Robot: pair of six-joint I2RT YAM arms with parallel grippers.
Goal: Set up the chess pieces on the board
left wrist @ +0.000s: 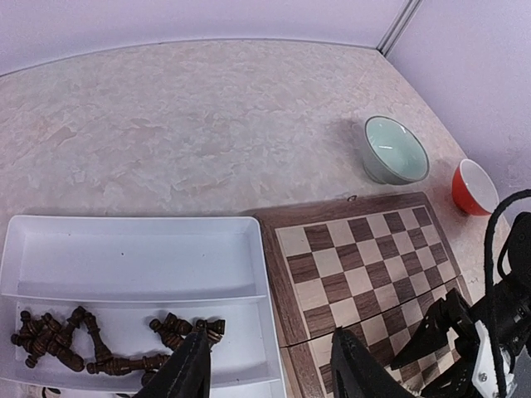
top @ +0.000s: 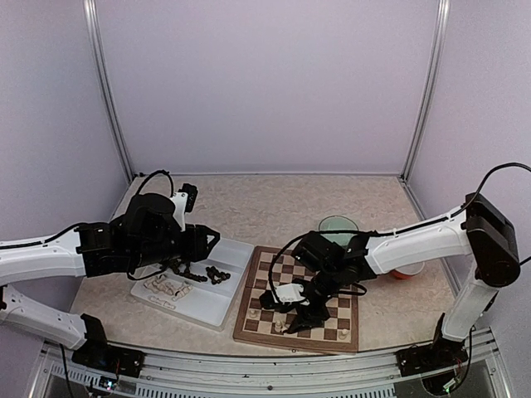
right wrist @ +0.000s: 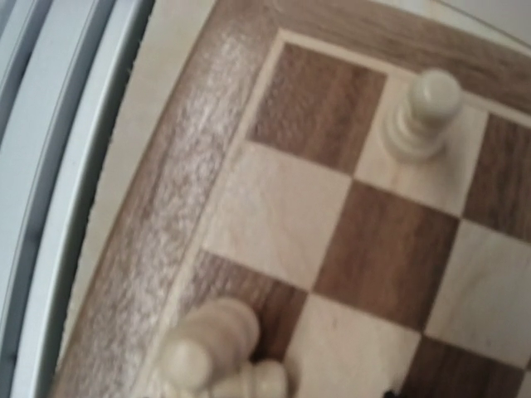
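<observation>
The wooden chessboard [top: 265, 264] lies at front centre. A few light pieces are on its near part: one [top: 253, 313] at the left, one [top: 343, 333] at the right. In the right wrist view a light piece [right wrist: 421, 116] stands upright on a light square, and a tilted-looking light piece [right wrist: 207, 344] touches another [right wrist: 259, 380] at the lower edge. My right gripper [top: 280, 316] is open low over the board's near side, its fingers almost wholly outside its wrist view. My left gripper is open and empty above the tray, near dark pieces [left wrist: 174, 330].
The white tray [top: 236, 259] left of the board holds dark pieces and light pieces [top: 168, 288]; its back compartment is empty. A pale green bowl [left wrist: 394, 149] and a red bowl [left wrist: 474, 186] stand behind and right of the board. The table's back is clear.
</observation>
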